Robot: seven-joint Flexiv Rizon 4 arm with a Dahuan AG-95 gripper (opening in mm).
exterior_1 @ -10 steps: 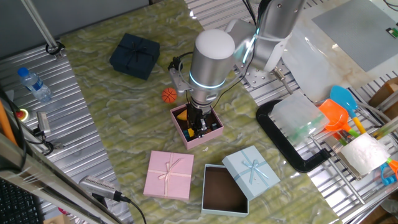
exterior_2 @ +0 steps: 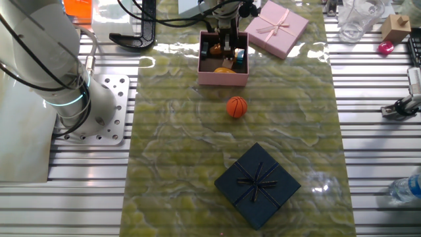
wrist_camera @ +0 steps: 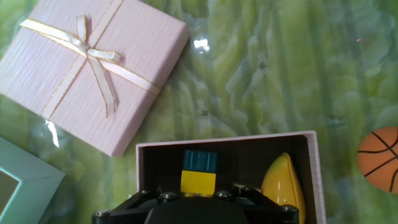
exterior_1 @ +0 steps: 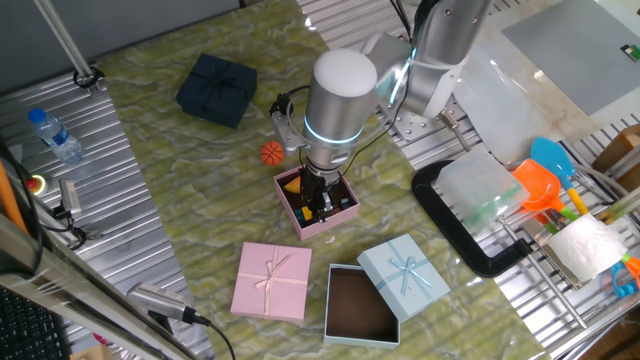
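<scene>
My gripper (exterior_1: 318,208) points down into the open pink box (exterior_1: 283,212). In the wrist view, a block with a yellow part (wrist_camera: 198,182) and a dark teal part (wrist_camera: 200,160) shows right at the fingertips, inside the box. Whether the fingers grip it is hidden by the gripper's own body. To the right in the same box lies a glossy yellow rounded piece (wrist_camera: 284,185). Exterior view 2 shows further small pieces around the fingers, too dim to make out. The pink lid with a bow (wrist_camera: 65,78) lies flat beside the box.
An orange mini basketball (exterior_2: 237,107) sits on the green mat near the box. The closed dark blue gift box (exterior_2: 258,185) stands farther off. A light blue box (exterior_1: 361,308) is open, its lid (exterior_1: 405,276) leaning across one corner. A black clamp (exterior_1: 455,232) borders the mat.
</scene>
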